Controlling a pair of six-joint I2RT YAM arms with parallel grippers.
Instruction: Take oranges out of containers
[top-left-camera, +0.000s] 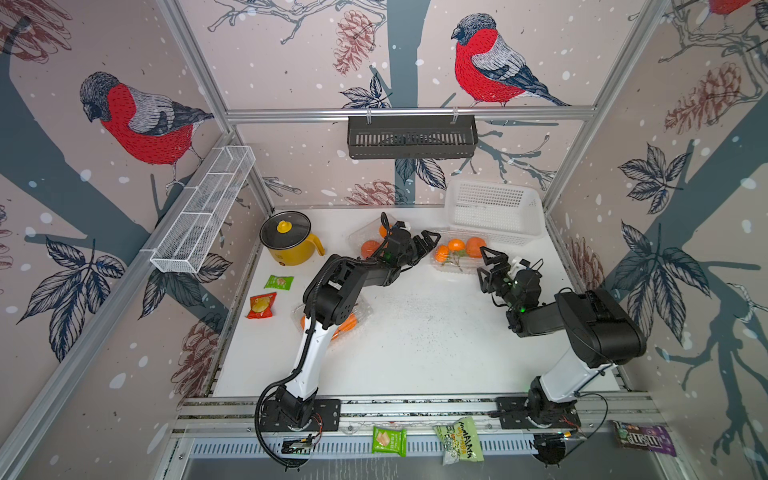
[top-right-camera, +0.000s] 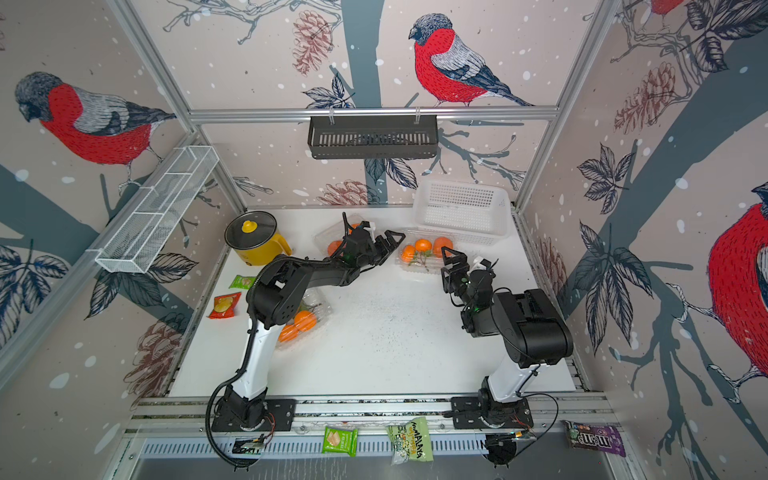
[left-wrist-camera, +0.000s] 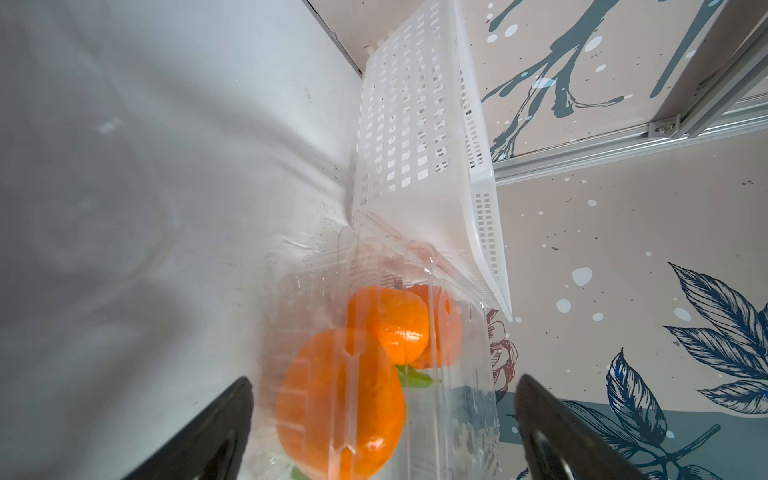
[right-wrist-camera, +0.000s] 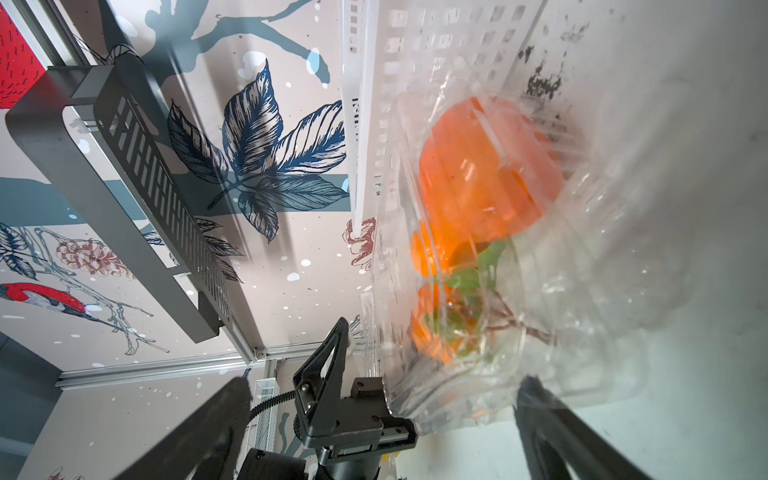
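A clear container (top-left-camera: 444, 264) at the back right holds oranges (top-left-camera: 454, 245), a larger fruit (top-right-camera: 442, 246) and green leaves, against the white basket. My left gripper (top-left-camera: 424, 241) is open at its left end, facing the oranges; the left wrist view shows the container between the fingers. My right gripper (top-left-camera: 486, 268) stands open at its right end, empty. Another clear container (top-left-camera: 356, 237) with oranges lies behind the left arm; a third (top-right-camera: 316, 328) with oranges is at the front left, partly hidden by the arm in the top left view.
A white basket (top-left-camera: 492, 192) stands at the back right, a yellow pot (top-left-camera: 284, 248) at the back left, snack packets (top-left-camera: 261, 305) on the left. A dark rack (top-left-camera: 412, 148) and a white wire shelf (top-left-camera: 200, 208) hang on the walls. The front middle table is clear.
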